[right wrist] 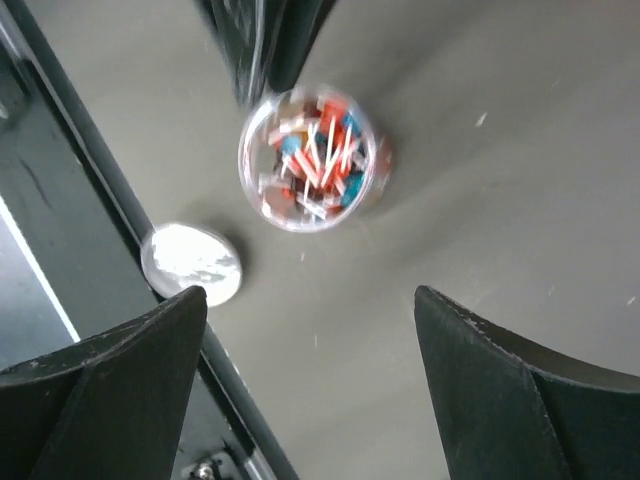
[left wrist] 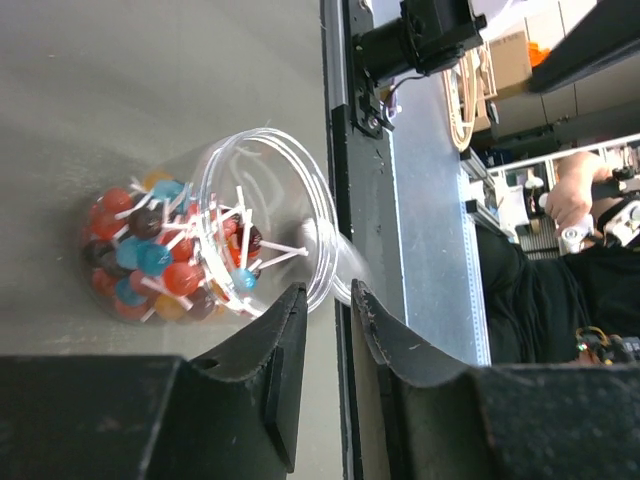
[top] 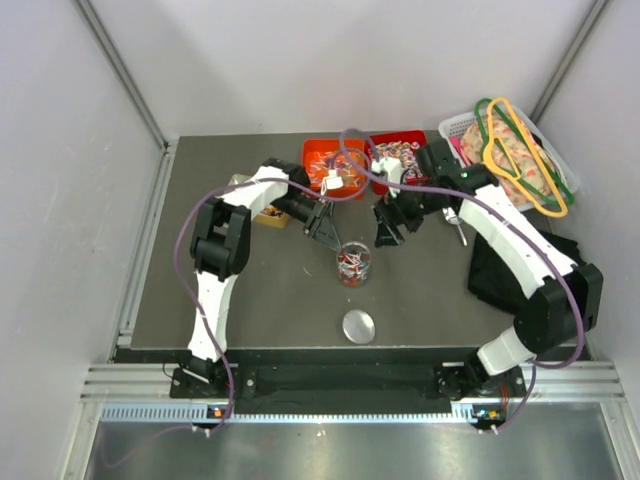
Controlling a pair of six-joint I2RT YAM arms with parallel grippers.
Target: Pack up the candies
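Observation:
A clear jar [top: 354,282] with lollipops [top: 352,260] inside stands uncovered at the middle of the table. My left gripper [top: 337,243] is at its rim, and the left wrist view shows its fingertips [left wrist: 297,300] slightly apart, right by the glass edge. I cannot tell whether they touch it. The round pale lid [top: 358,326] is off the jar, on its front side; a blurred pale shape by the rim in the left wrist view may be this lid. Over the table right of the jar, my right gripper hangs part open, fingers apart and empty.
Behind the jar are an orange bin [top: 316,147] and a red bin [top: 410,137] of candies, and a yellowish box [top: 270,219] partly under the left arm. A white basket [top: 455,124] and black cloth [top: 495,275] lie right. Front left table is clear.

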